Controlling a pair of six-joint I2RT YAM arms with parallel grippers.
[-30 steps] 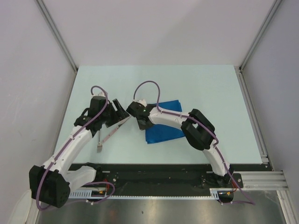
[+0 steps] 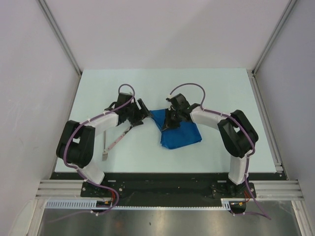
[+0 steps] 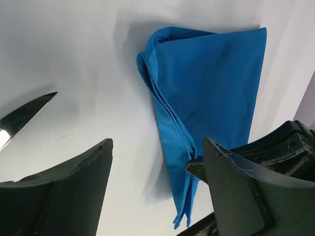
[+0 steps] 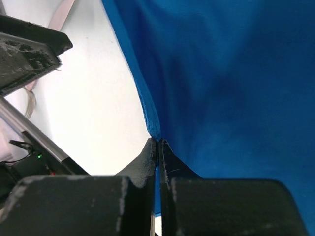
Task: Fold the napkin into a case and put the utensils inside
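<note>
The blue napkin [image 2: 184, 136] lies on the white table, its left edge raised in a narrow fold [image 3: 170, 118]. My right gripper is shut at that fold, the thin cloth edge running to its fingertips. Just left of the napkin, my left gripper [image 2: 141, 118] stands open, nothing between its fingers. A knife [image 2: 118, 139] lies diagonally under and below the left gripper, its dark blade [image 3: 24, 112] showing in the left wrist view. Another long, thin utensil [image 2: 104, 147] lies farther left, partly hidden by the left arm.
The table [image 2: 221, 83] is clear behind and to the right of the napkin. Its front edge borders a dark rail below both arms. White walls stand on either side.
Both grippers have moved rightward. The napkin's left part has shifted right along with my right gripper, and its edge now stands up in a fold.
</note>
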